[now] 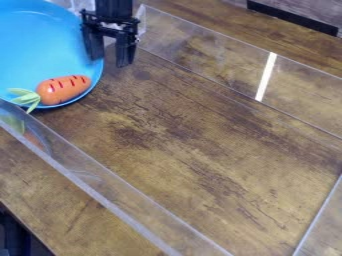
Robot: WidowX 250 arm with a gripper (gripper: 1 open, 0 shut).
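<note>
My black gripper point(110, 52) hangs at the top left, over the back right edge of a blue plate point(30, 58), its two fingers apart with nothing visible between them. An orange toy carrot point(64, 88) with pale green leaves lies on the plate near its front right rim, below and left of the gripper.
Clear plastic walls border the wooden surface point(201, 150) at the back, front left and right. The middle and right of that surface are bare. A grey strip point(294, 12) runs along the top right.
</note>
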